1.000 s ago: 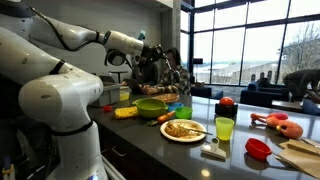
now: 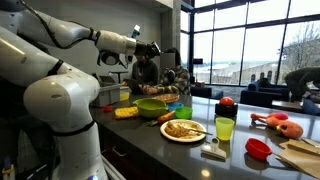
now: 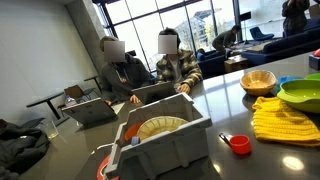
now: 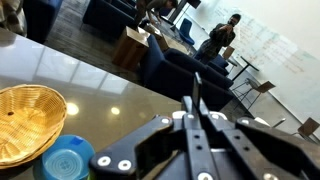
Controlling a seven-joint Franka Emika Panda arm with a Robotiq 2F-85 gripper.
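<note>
In exterior view 1 my gripper [image 2: 150, 52] is raised at the upper left, well above the table and the dishes. From the wrist view, the gripper appears shut, its dark fingers close together at the lower right. A thin dark piece [image 4: 195, 88] stands up between the fingertips; what it is cannot be made out. A wicker basket [image 4: 28, 122] and a blue bowl [image 4: 66, 160] lie below and to the left, apart from the gripper.
A plate of food [image 2: 183, 131], a green bowl [image 2: 151, 107], a yellow cup [image 2: 224, 128] and a red bowl [image 2: 258, 149] occupy the table. A grey bin [image 3: 160, 140] holds another basket. Near it lies a yellow cloth [image 3: 283, 122]. Two people sit behind laptops.
My forearm has shifted slightly at the upper left, with the gripper still high. The dishes on the table have not moved.
</note>
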